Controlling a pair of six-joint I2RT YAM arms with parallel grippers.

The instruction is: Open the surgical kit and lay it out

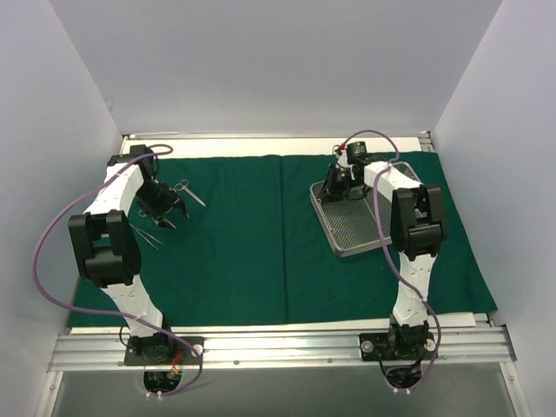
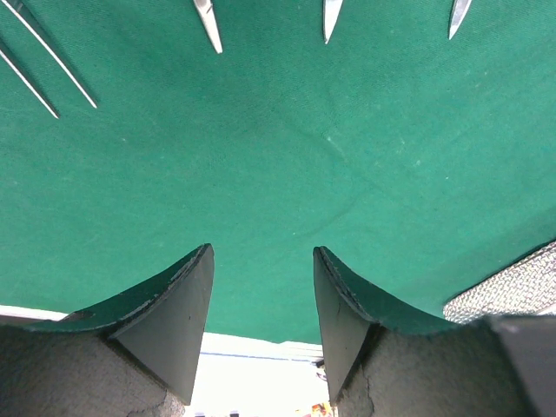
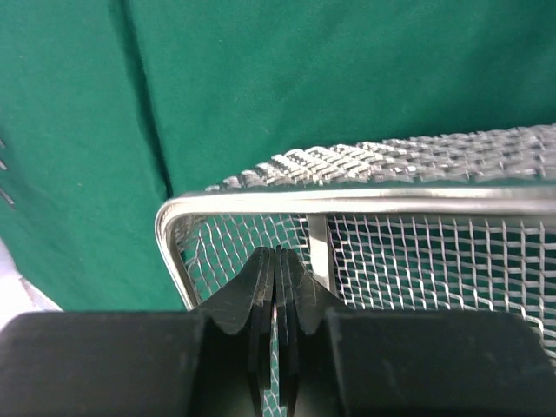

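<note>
My right gripper is shut with nothing between its fingers, over the left end of the wire mesh tray [image 3: 365, 203]. A flat silver scalpel handle [image 3: 320, 248] still lies in that tray, just right of the fingertips and outside them; its lower part is hidden behind them. In the top view the right gripper [image 1: 323, 199] sits at the tray's left side. My left gripper stands open and empty over the green cloth. Ahead of it lie several instrument tips, among them a pointed one [image 2: 332, 17] and a slender pair [image 2: 52, 56].
Scissors-like instruments [image 1: 189, 193] and a thin V-shaped one [image 1: 146, 236] lie on the cloth at the left. The middle of the green cloth [image 1: 234, 252] is bare. The tray's raised rim [image 1: 327, 230] stands close to the right fingers.
</note>
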